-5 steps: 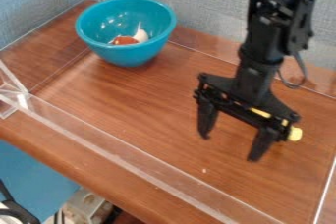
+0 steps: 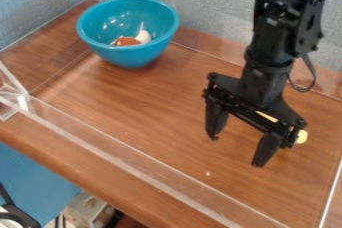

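Note:
My black gripper (image 2: 239, 127) hangs open low over the wooden table at the right. Behind and partly under it lies a yellow object (image 2: 299, 136), mostly hidden by the gripper. A teal bowl (image 2: 127, 54) at the back left holds small items, a reddish-orange one (image 2: 127, 41) and a white one.
The middle and front left of the wooden table (image 2: 134, 112) are bare. Clear low barriers run along its left, front and right edges. Grey padded walls stand behind.
Compared with a second ago, my gripper has moved slightly right, covering a little more of the yellow object on the right. The bowl is unchanged.

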